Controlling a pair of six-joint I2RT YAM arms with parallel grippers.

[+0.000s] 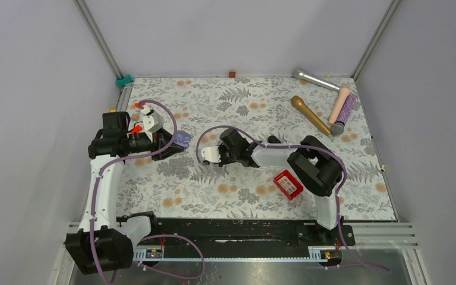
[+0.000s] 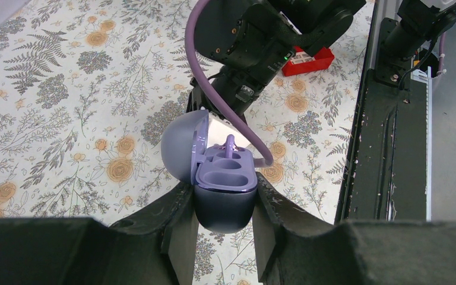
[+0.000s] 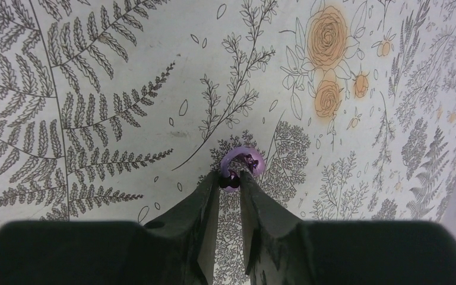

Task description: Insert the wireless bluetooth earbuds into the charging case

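Observation:
A lilac charging case [image 2: 225, 202] with its lid raised and its hollows facing up is held in my left gripper, shut on it; from above, the case [image 1: 181, 139] sits at the left of the mat. My right gripper is low over the middle of the mat, its fingertips around a small lilac earbud [image 3: 237, 153] with a dark tip. Whether the fingers press on it is hard to tell.
Several microphone-shaped objects [image 1: 309, 116] lie at the back right of the patterned mat [image 1: 190, 190]. A red box [image 1: 288, 184] lies at the front right. The middle back and front of the mat are clear.

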